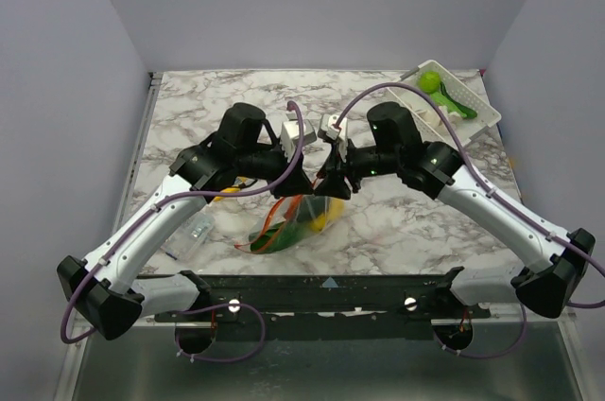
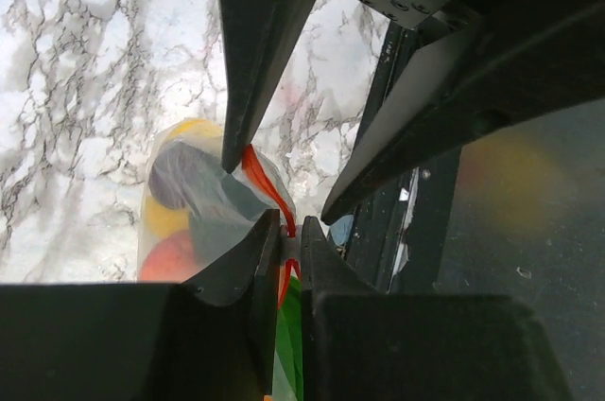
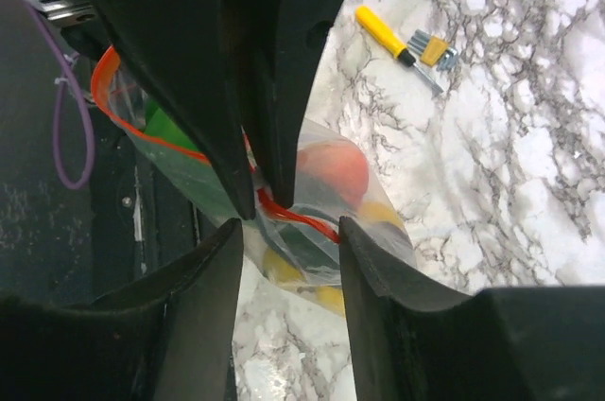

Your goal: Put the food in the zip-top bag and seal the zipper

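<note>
A clear zip top bag [image 1: 307,221] with an orange zipper lies on the marble table, its mouth gaping at the green end. Through its film show green food [image 2: 290,344], a reddish round item [image 2: 173,257] and yellow pieces [image 3: 281,269]. My left gripper is shut on the bag's zipper edge. Close by on the same edge, my right gripper stands part open. The orange strip [image 3: 301,218] runs between its fingers, with one fingertip [image 3: 348,231] at the strip's end. Both arms hide part of the bag in the top view.
A white basket [image 1: 485,127] with green vegetables and pale items stands at the back right. A yellow screwdriver [image 3: 385,34] lies near the bag beside a small grey and yellow object [image 3: 434,50]. A flat clear bag [image 1: 189,235] rests at the left front.
</note>
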